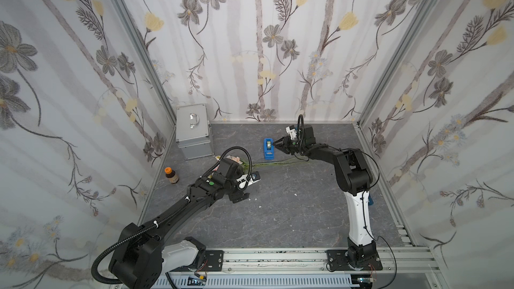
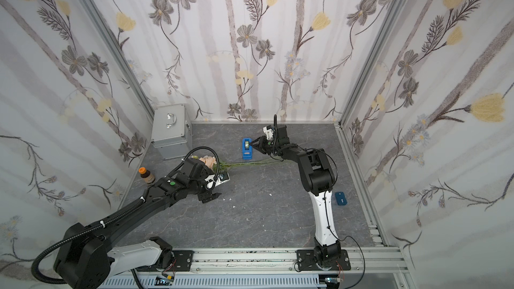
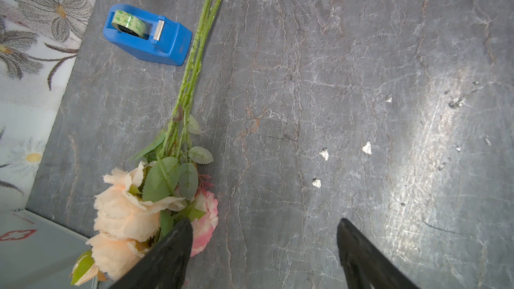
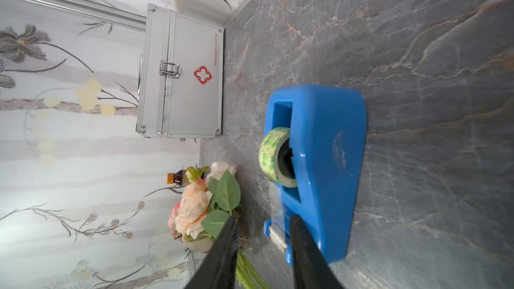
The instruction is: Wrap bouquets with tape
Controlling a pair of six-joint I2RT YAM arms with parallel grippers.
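Note:
A bouquet of peach and pink flowers (image 3: pixel 128 208) with long green stems (image 3: pixel 192 69) lies on the grey table. Beside the stems, a blue tape dispenser (image 4: pixel 334 166) holds a roll of green-patterned tape (image 4: pixel 273 155). My right gripper is open at the dispenser, nothing between its fingers, close to the tape-cutter end in its wrist view. My left gripper stands open over the table near the flower heads, nothing between its fingers.
A silver case (image 1: pixel 193 133) stands at the back left, a brown bottle with orange cap (image 1: pixel 171 176) at the left. A dark blue object (image 2: pixel 341 198) lies at the right. The front middle of the table is mostly clear.

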